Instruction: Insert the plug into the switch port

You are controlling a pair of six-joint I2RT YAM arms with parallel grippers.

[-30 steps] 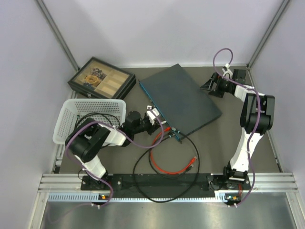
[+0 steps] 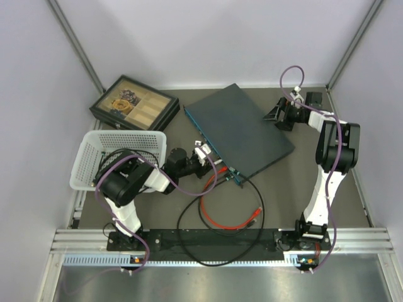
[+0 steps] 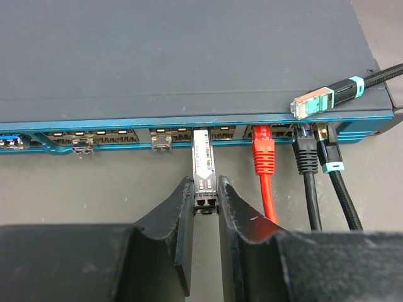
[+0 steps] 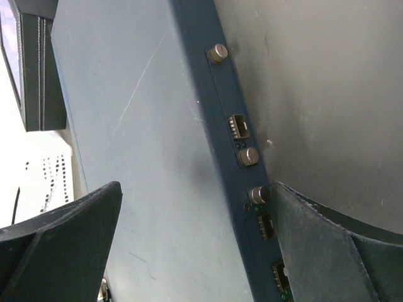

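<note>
The dark switch lies at an angle on the table, and its blue port edge runs across the left wrist view. A slim silver plug with a label has its far end at a port in that edge; how deep it sits is hidden by the rim. My left gripper is shut on the plug's near end, which sticks out from the port. Over at the opposite side of the switch, my right gripper is open, its fingers spread astride the edge with knurled screws.
To the plug's right, a red cable and two black cables occupy neighbouring ports. A loose connector rests on the switch top. A white basket and a compartment box stand at the left.
The left arm has shifted slightly to the right. The switch's right corner and the cable loops have moved slightly the same way. The right arm is almost still.
</note>
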